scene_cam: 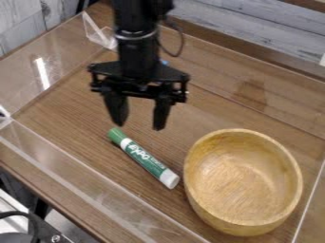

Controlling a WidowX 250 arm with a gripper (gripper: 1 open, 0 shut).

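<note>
My black gripper (139,110) hangs over the middle-left of the table in the camera view, its two fingers wide apart with nothing seen between them. Just below it, a green and white tube (144,158) lies diagonally on the wooden surface. The gripper and arm cover much of the upper middle.
A large yellow bowl (241,180) takes up the lower right, close beside the tube. A small blue object shows partly behind the arm. The table (260,90) is clear at upper right; a white edge runs along the back.
</note>
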